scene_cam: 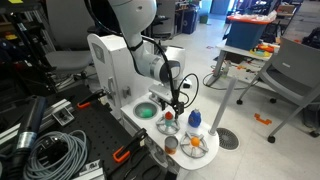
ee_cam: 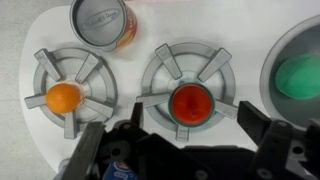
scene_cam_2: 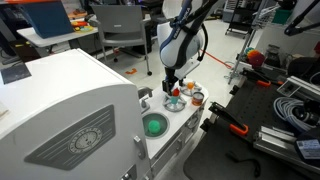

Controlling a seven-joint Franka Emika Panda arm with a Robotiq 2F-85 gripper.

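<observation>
My gripper is open, pointing down, with nothing between its fingers. In the wrist view a red round object (ee_cam: 191,103) with a teal rim around it sits on the middle grey burner (ee_cam: 163,80), between and just beyond the fingertips. In exterior view 1 the same red object (scene_cam: 168,116) shows below and slightly left of the gripper (scene_cam: 180,108), which appears a little above it. An orange round object (ee_cam: 63,97) rests on the other burner (ee_cam: 45,68). The green object (ee_cam: 300,76) lies in the round metal basin (ee_cam: 274,62).
A metal can (scene_cam: 171,145) stands near the front edge of the white counter (scene_cam: 222,152). Behind the burners is a blue bottle (scene_cam: 194,118), close to the gripper. The tap (scene_cam_2: 145,98) rises by the basin. The basin lies at the left end of the counter.
</observation>
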